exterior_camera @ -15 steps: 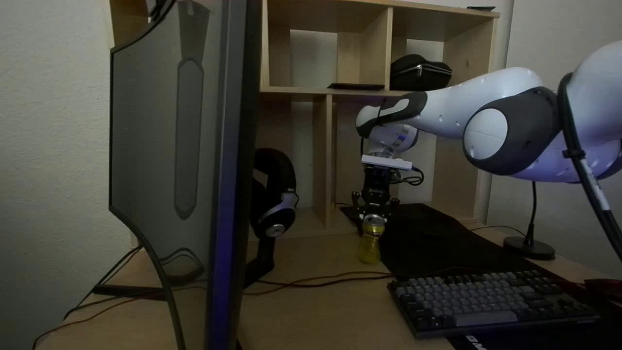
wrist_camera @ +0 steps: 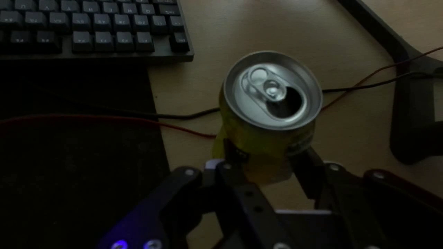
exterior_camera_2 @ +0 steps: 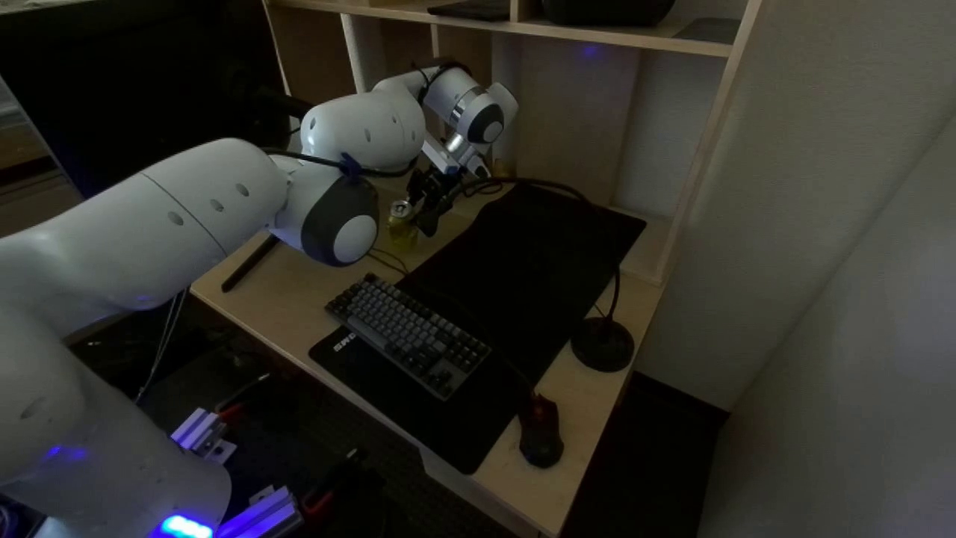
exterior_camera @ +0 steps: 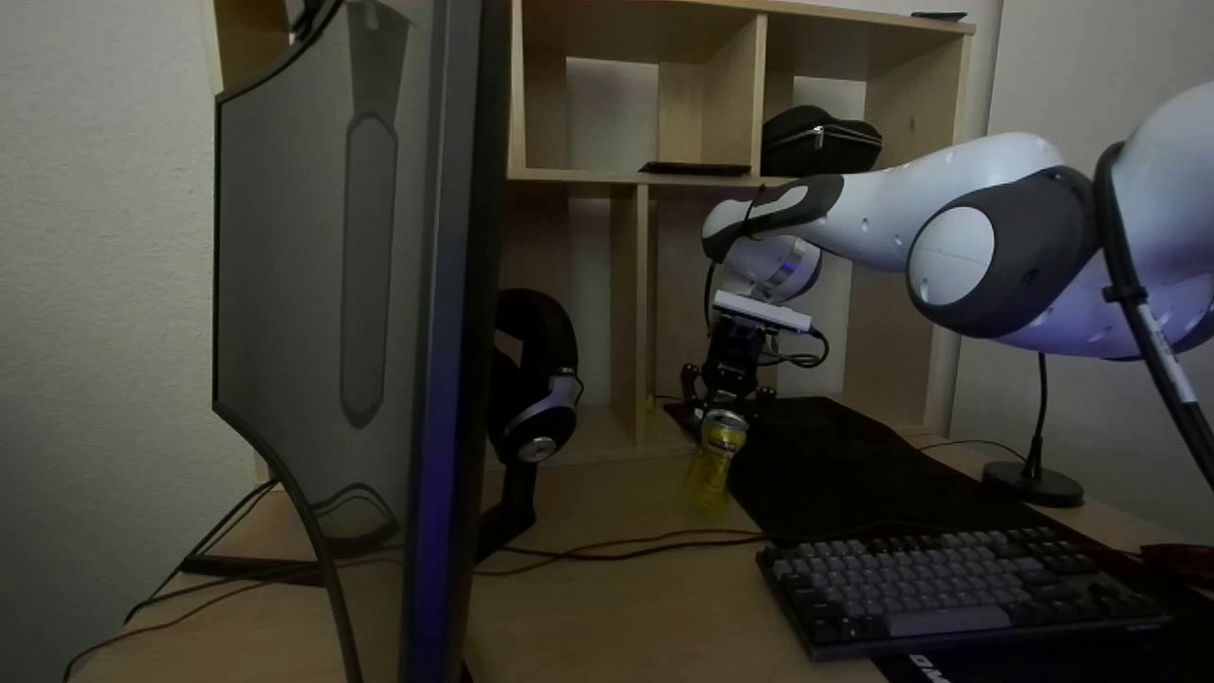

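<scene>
A yellow drink can (wrist_camera: 265, 143) with a silver top and an opened tab hole is held in my gripper, which is shut on its side. One dark finger (wrist_camera: 230, 155) shows against the can's left side in the wrist view, the other at its right. From exterior view 1, the can (exterior_camera: 714, 467) hangs tilted below the gripper (exterior_camera: 725, 412), its lower part blurred; whether its base touches the desk I cannot tell. In exterior view 2 the can (exterior_camera_2: 402, 224) shows dimly beside the gripper (exterior_camera_2: 421, 211).
A keyboard (exterior_camera: 967, 586) lies on a black desk mat (exterior_camera: 842, 467). Red and black cables (exterior_camera: 637, 548) cross the desk near the can. The monitor (exterior_camera: 330, 285) and headphones (exterior_camera: 535, 376) stand to its left, shelves behind. A lamp base (exterior_camera_2: 602, 344) and mouse (exterior_camera_2: 541, 432) sit farther off.
The can has gone from nearly upright to tilted, with its base shifted left and slightly up in exterior view 1. My gripper has tilted along with it and its top has moved slightly right and up.
</scene>
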